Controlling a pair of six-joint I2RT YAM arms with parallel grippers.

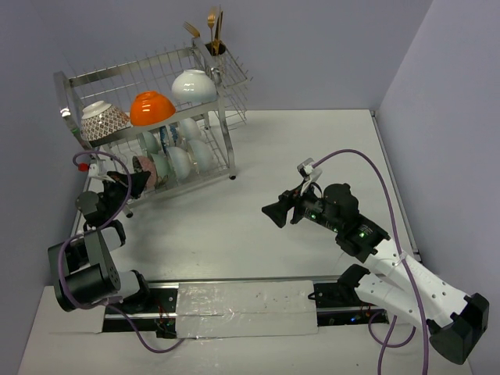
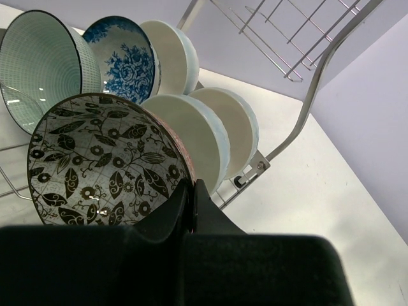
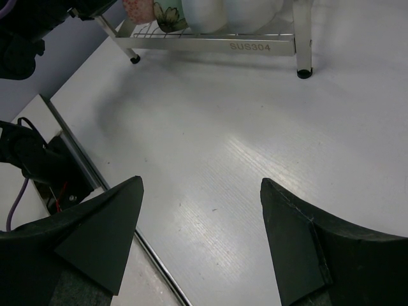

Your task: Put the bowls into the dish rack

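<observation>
On the rim of a bowl with a dark leaf pattern inside and a pink outside (image 2: 105,162), my left gripper is shut. That bowl stands on its side at the left end of the dish rack's lower tier (image 1: 195,181). Close beside it are white bowls (image 2: 191,131), a blue-flowered bowl (image 2: 127,60) and a pale green bowl (image 2: 41,67). An orange bowl (image 1: 151,108), a brown-patterned bowl (image 1: 104,120) and a white bowl (image 1: 194,87) rest upside down on the upper tier. Over the bare table, my right gripper (image 1: 284,217) is open and empty.
Cutlery stands in a holder (image 1: 215,48) at the rack's upper right corner. The middle and right of the table (image 1: 312,148) are clear. A rack leg (image 3: 304,48) stands at the rack's front corner.
</observation>
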